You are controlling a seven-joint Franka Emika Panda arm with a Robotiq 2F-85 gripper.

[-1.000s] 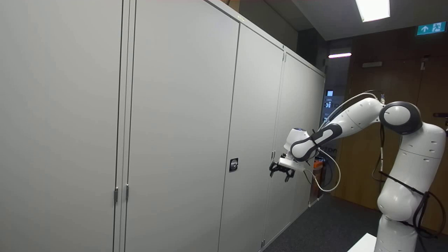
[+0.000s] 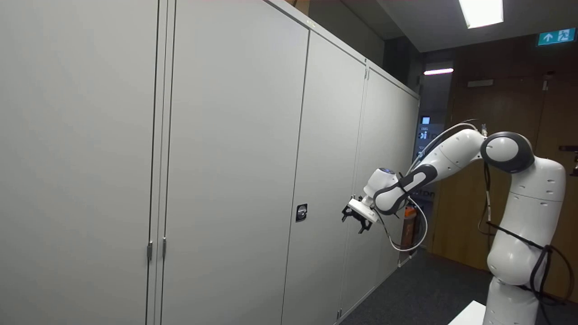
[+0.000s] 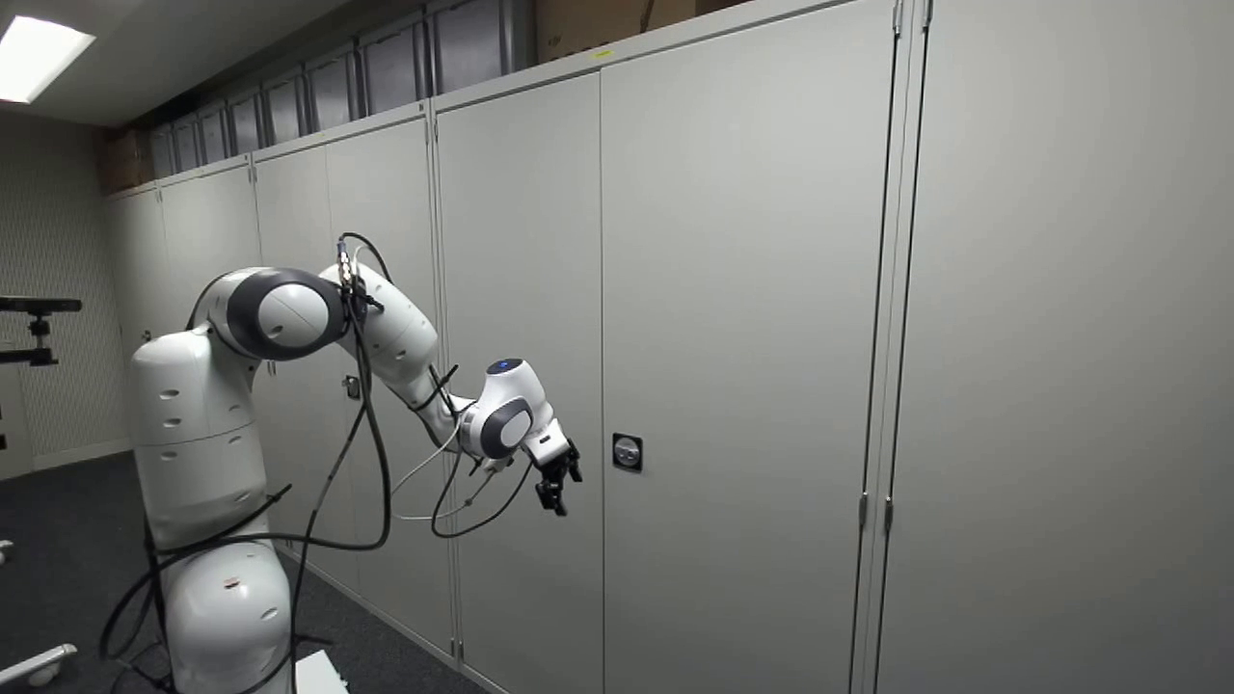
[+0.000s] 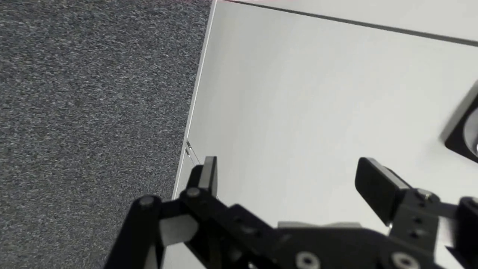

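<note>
A grey metal cabinet door (image 2: 325, 135) carries a small dark, square lock handle (image 2: 301, 212) with a round silver centre. My gripper (image 2: 353, 223) is open in front of the cabinet, to the right of that handle and apart from it. From the other side, in exterior view 2, the gripper (image 3: 564, 491) hangs tilted to the left of the handle (image 3: 627, 452). The wrist view shows black fingers (image 4: 378, 188) spread wide with nothing between them. Only part of the handle (image 4: 470, 134) shows there, cut off by the right edge. All cabinet doors in view are closed.
Dark carpet (image 4: 89, 112) runs along the foot of the cabinets. A white robot arm (image 2: 523, 216) trails loose cables (image 3: 382, 509). Further cabinet doors (image 3: 1064, 347) stand in the same row. An orange-red extinguisher (image 2: 409, 222) is visible behind the wrist.
In exterior view 1, the arm has moved left, bringing my gripper somewhat closer to the handle. Its hand has also tilted, with the right finger now lower. The doors look unchanged.
</note>
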